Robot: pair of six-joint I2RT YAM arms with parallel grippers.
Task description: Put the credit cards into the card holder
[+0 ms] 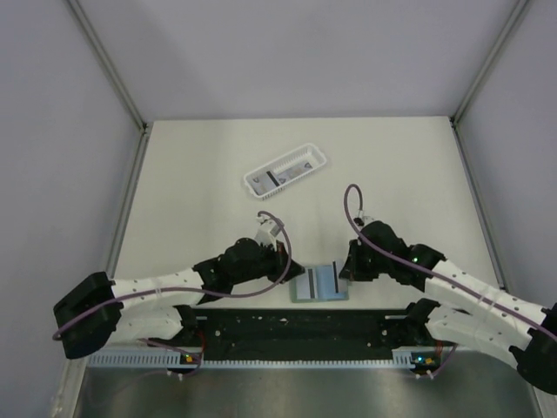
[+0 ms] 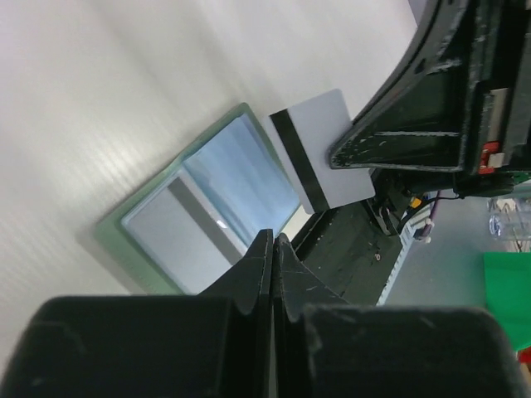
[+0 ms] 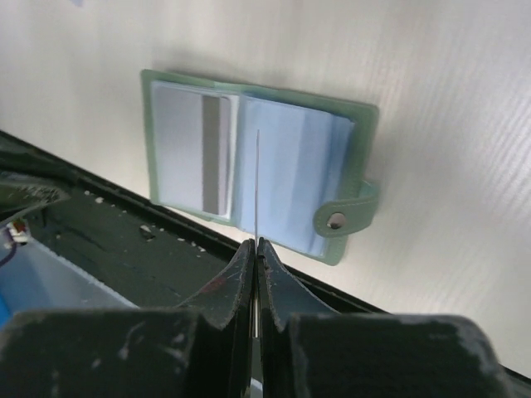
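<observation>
The card holder (image 1: 305,300), a green-edged wallet, lies open on the table. A striped card (image 3: 178,145) fills its left side; the right side has a blue pocket (image 3: 282,166) and a snap strap (image 3: 348,214). My right gripper is shut on a white card (image 2: 323,133) with a black stripe. That card is edge-on in the right wrist view, its thin line crossing in front of the blue pocket; whether it touches cannot be told. To the holder's left, my left gripper is shut, nothing visible between its fingers.
A white basket (image 1: 254,191) holding several cards stands at the back of the table. The dark front rail (image 1: 296,335) runs just below the holder. Table space behind the holder and to the far right is clear.
</observation>
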